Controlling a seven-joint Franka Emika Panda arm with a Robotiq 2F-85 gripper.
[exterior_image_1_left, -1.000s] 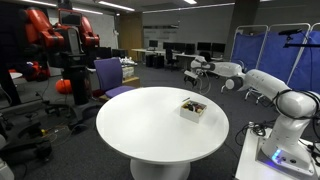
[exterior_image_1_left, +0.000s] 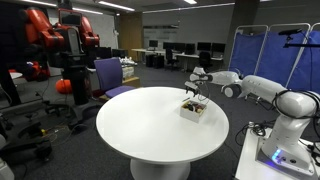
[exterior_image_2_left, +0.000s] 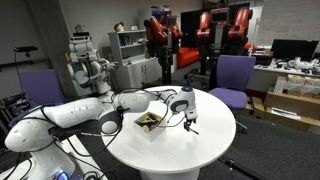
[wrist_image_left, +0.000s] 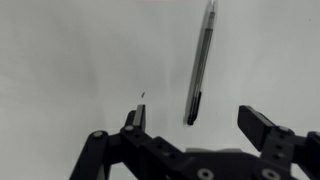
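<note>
A slim pen (wrist_image_left: 203, 58) with a clear barrel and dark end lies on the white table (wrist_image_left: 60, 60) in the wrist view. My gripper stands open, its two dark fingers well apart. The pen's dark end falls in the gap between them in that view; nothing is gripped. How high the fingertips are above the table is hard to judge. From the second exterior view, my gripper (exterior_image_2_left: 188, 124) is low over the table, beside the open box.
An open box (exterior_image_1_left: 190, 115) with small items inside stands on the round table (exterior_image_1_left: 140, 120), close to the arm. Much of the tabletop is bare. A purple chair (exterior_image_2_left: 233, 78) stands beyond the table's edge.
The arm has come down toward the tabletop behind the box over the last second. The box has stayed in place.
</note>
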